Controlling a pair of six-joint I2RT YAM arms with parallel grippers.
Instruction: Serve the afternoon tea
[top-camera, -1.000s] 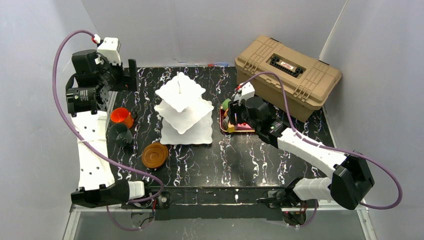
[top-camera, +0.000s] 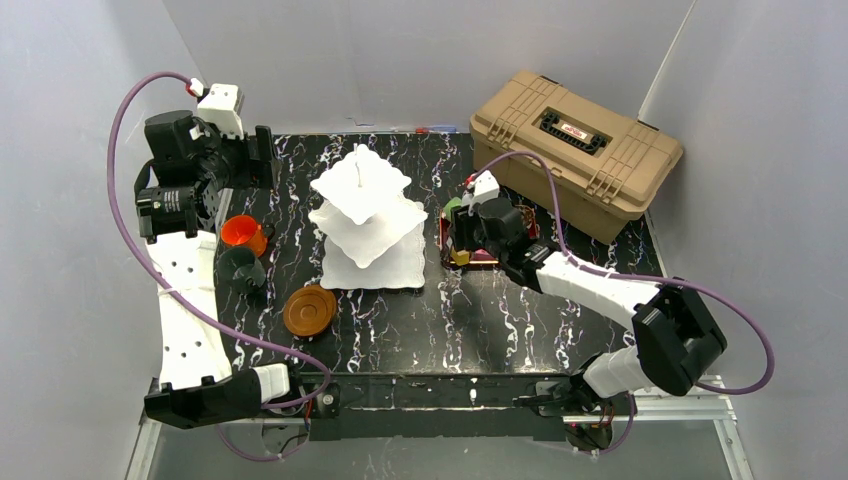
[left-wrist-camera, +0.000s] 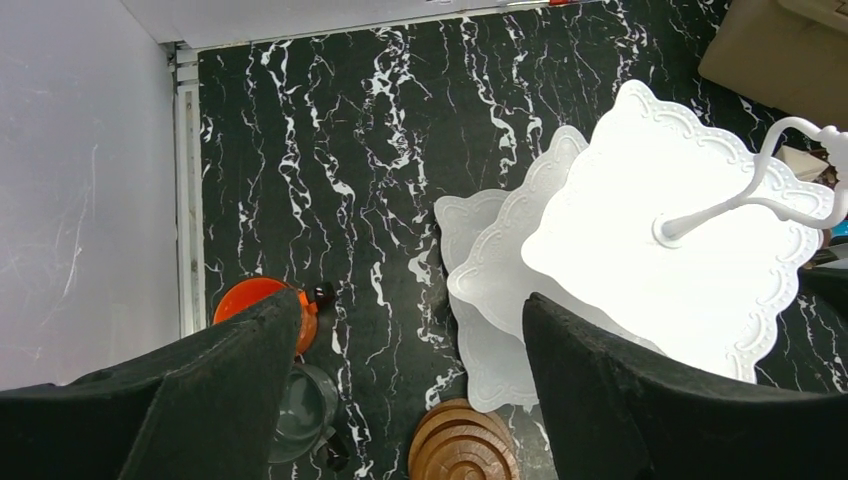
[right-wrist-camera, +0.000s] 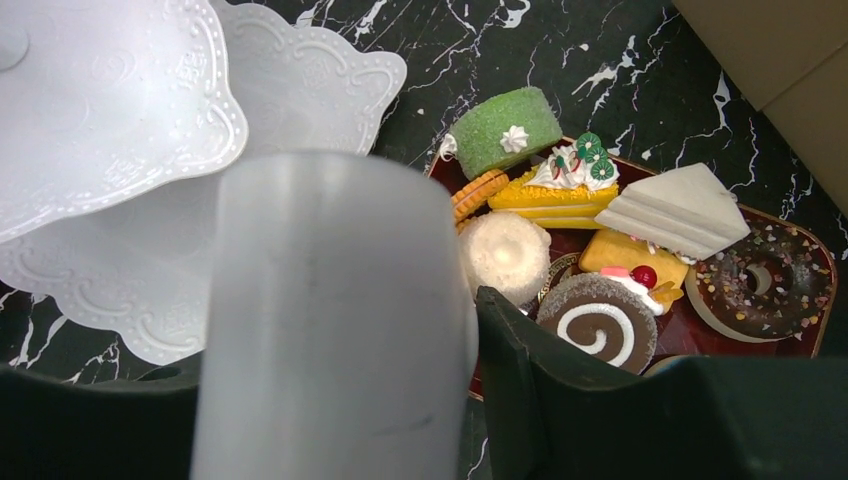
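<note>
A white three-tier stand (top-camera: 350, 185) stands mid-table, its top tier large in the left wrist view (left-wrist-camera: 640, 190). My left gripper hangs open above the left side, nothing between its fingers. My right gripper (top-camera: 462, 225) is over a red tray (right-wrist-camera: 680, 320) of pastries: green roll (right-wrist-camera: 505, 130), yellow cake slice (right-wrist-camera: 545, 210), white sandwich (right-wrist-camera: 670, 210), chocolate donut (right-wrist-camera: 750, 310), swirl roll (right-wrist-camera: 600, 330). A large blurred pale shape fills the middle of the right wrist view between its fingers; I cannot tell whether the gripper holds anything.
An orange cup (top-camera: 240, 230), a dark glass cup (top-camera: 240, 268) and wooden coasters (top-camera: 309, 310) lie at the left. A tan case (top-camera: 570, 150) fills the back right. The front middle of the table is clear.
My right arm has shifted, its elbow moving left and inward while the gripper stays over the tray, slightly lower in the top view. My left gripper has moved very slightly.
</note>
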